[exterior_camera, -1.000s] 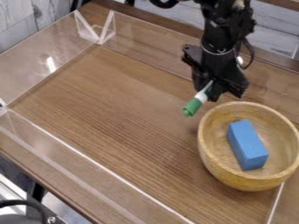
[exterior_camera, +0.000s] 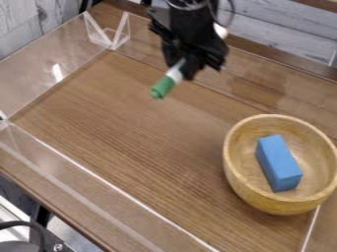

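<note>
My gripper hangs at the upper middle of the camera view, shut on a green stick-like object that points down and to the left above the wooden surface. Motion blur softens the gripper's outline.
A wooden bowl holding a blue block stands at the lower right. The left and middle of the surface are clear, bordered by transparent edging along the left. Cables show at the lower left corner.
My gripper has moved left and up, away from above the bowl, carrying the green object with it. The bowl and blue block stay in place.
</note>
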